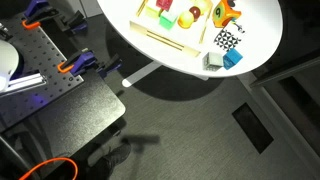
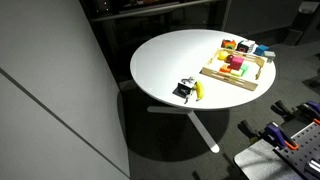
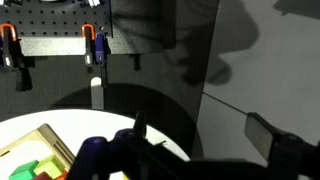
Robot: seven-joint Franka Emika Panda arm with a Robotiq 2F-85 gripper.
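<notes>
My gripper is open, with its dark fingers (image 3: 258,132) wide apart and nothing between them. Below it in the wrist view are the dark floor and the edge of a round white table (image 3: 100,119). A light wooden tray (image 3: 17,146) shows partly at the lower left, with a green block (image 3: 24,171) inside. Neither exterior view clearly shows the gripper. In exterior view 2 the whole tray (image 2: 213,76) stands on the table's right half, holding several colourful pieces, among them a pink block (image 2: 236,62).
Beside the tray lie an orange toy (image 1: 226,13), a checkered piece (image 1: 227,39), a grey cube (image 1: 213,61) and a blue cube (image 1: 233,57). A yellow banana-like piece (image 2: 200,91) lies near the table's front edge. Clamps (image 3: 95,45) stick out from the robot's bench. The table's left half is clear except for a black-and-white piece and the yellow banana-like piece near the front edge.
</notes>
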